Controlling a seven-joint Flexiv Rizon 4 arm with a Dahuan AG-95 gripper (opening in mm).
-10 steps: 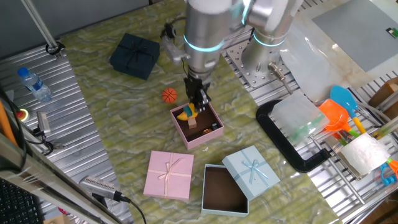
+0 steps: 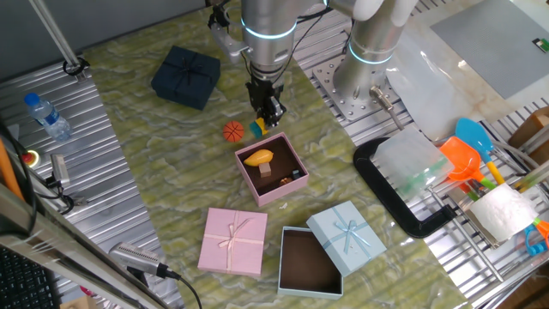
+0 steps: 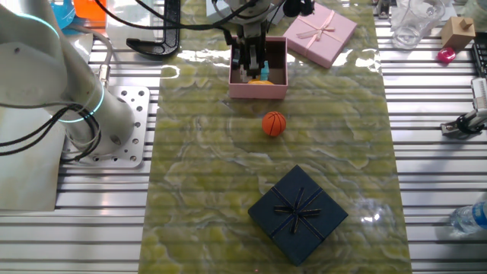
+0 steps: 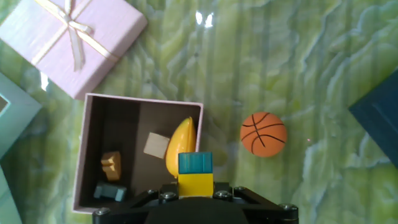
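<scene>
My gripper is shut on a two-tone block (image 4: 195, 163), teal at its outer end and yellow nearer the fingers. In exterior view 1 the block appears just beyond the back edge of the open pink box (image 2: 273, 196), close to an orange basketball-patterned ball (image 2: 233, 131). Inside that box lie a yellow fruit-like piece (image 4: 181, 147), a pale wooden cube (image 4: 157, 145), a golden-brown piece (image 4: 111, 165) and a grey-green piece (image 4: 110, 191). From the wrist, the block is seen at the box's right wall, overlapping the yellow piece's lower end.
A closed dark blue gift box (image 2: 186, 77) stands at the back left. The pink lid (image 2: 232, 242) lies in front, near an open light-blue box (image 2: 310, 263) with its lid (image 2: 346, 238) resting across one side. Bare green mat surrounds the ball.
In exterior view 1 the arm has moved up and left, carrying the block from over the open pink box to beyond its back edge. The boxes and ball have stayed put.
</scene>
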